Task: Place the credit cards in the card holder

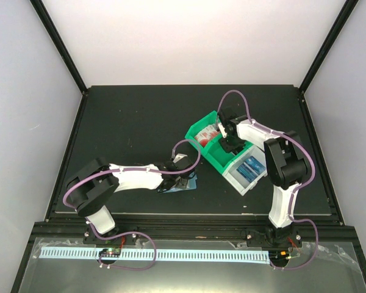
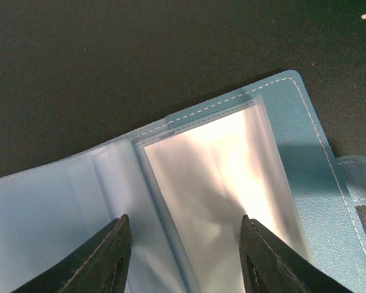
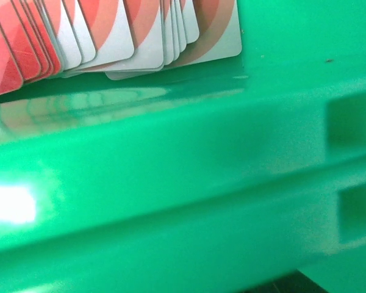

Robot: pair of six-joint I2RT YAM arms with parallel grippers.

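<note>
The light blue card holder lies open on the black table, with stitched edges and a pale translucent pocket. Above it stands my left gripper, open, its two black fingers apart and no card visible between them. Red and white credit cards fill one end of the green box; in the right wrist view several overlapping cards show at the top left. My right gripper is over the box's middle part. Its fingers cannot be made out in either view, so what they hold is hidden.
Joined to the green box is a white compartment holding blue cards. The box stands right of the holder. At the left and back the black table is bare.
</note>
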